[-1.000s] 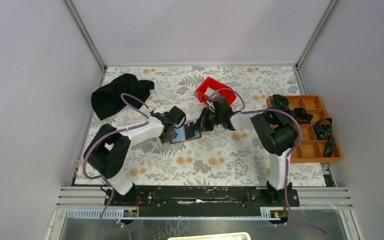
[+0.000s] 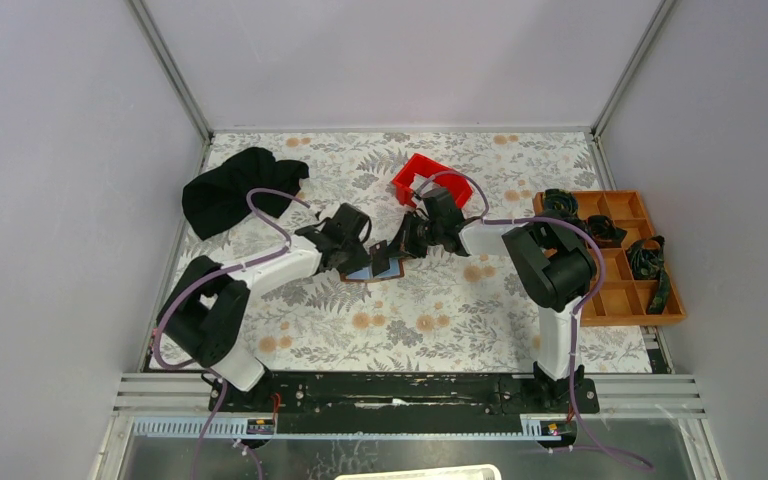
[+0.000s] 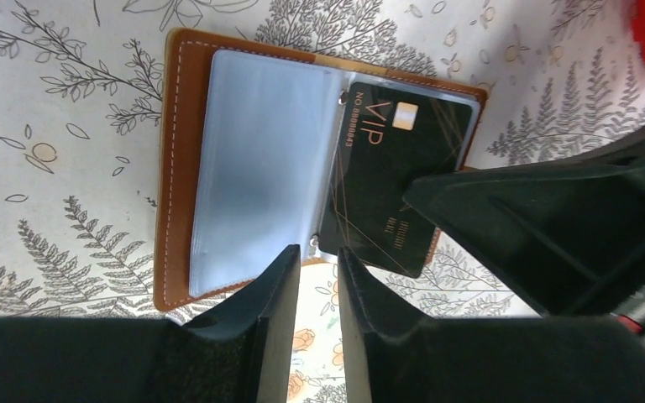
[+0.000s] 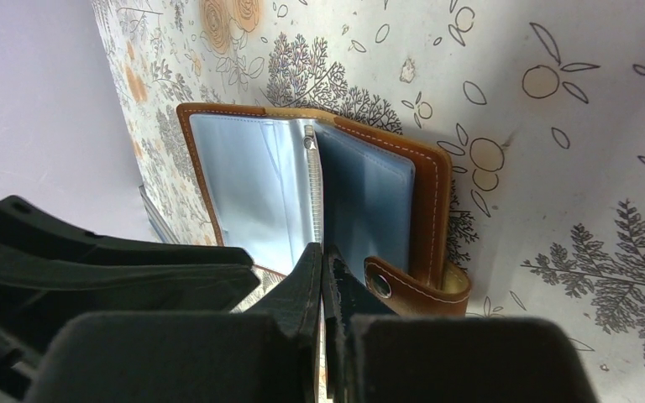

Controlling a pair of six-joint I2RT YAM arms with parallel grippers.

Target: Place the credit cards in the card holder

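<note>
The open brown card holder [image 3: 176, 168] with pale blue sleeves lies mid-table, a black VIP card [image 3: 386, 176] on its right half in the left wrist view. My left gripper is above the holder's lower edge, part open with nothing visible between its fingers. My right gripper is shut on the outer edge of the black VIP card, pinching it. In the top view both grippers [image 2: 356, 252] [image 2: 404, 246] flank the holder.
A red bin [image 2: 430, 165] with white items is behind the holder, a black cloth [image 2: 230, 195] back left, a wooden compartment tray [image 2: 620, 300] at right. The front table area is clear.
The left arm and gripper have shifted slightly, now reaching a little farther right over the holder. The right arm has stayed still.
</note>
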